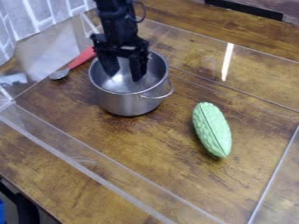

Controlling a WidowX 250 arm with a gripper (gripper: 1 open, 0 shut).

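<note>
A steel pot [128, 94] with a wire handle stands on the wooden table at upper middle. My black gripper [122, 63] reaches down from above into the pot's mouth; its fingertips are dark and partly inside the pot, so whether they hold anything is unclear. A pale green elongated vegetable [212, 129] lies to the right of the pot.
A spoon-like utensil with a red handle [82, 58] lies left of the pot. Clear plastic edges run along the table's sides. The front and right of the table are mostly free.
</note>
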